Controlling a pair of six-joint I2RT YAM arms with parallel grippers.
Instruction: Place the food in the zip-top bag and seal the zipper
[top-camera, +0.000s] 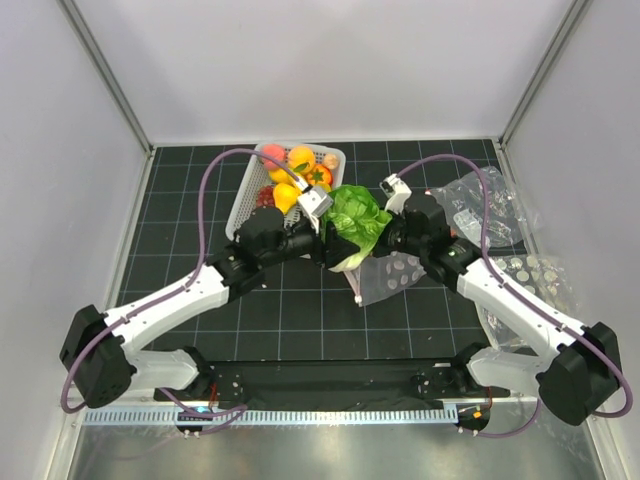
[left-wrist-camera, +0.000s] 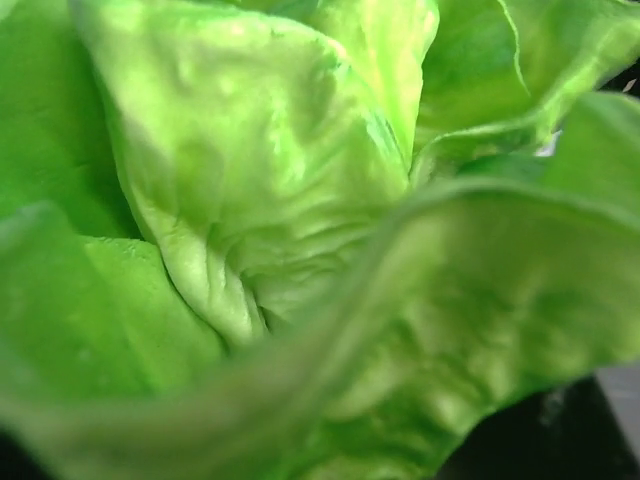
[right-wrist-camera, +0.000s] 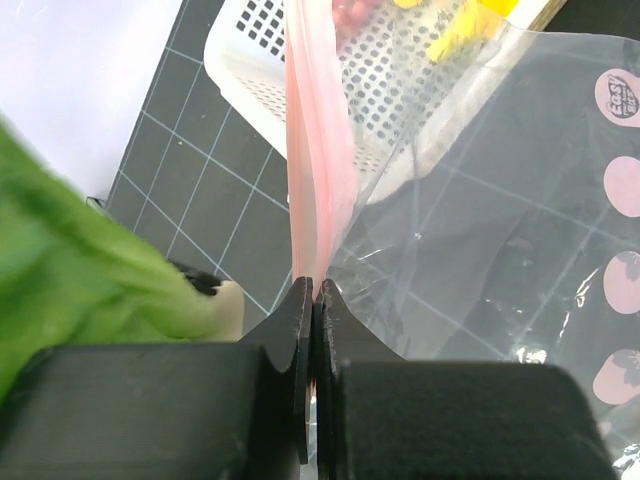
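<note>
A leafy green lettuce sits between my two arms, above the zip top bag. At its lower end is my left gripper. Lettuce leaves fill the left wrist view and hide the fingers there, so how far they stand apart does not show. My right gripper is shut on the pink zip edge of the clear bag. In the right wrist view the bag's clear side spreads to the right, and the lettuce with its pale base is left of the fingers.
Behind the lettuce, a white basket holds toy fruit and vegetables. Two more clear bags lie at the right. Dark gridded table is clear in front and at the left.
</note>
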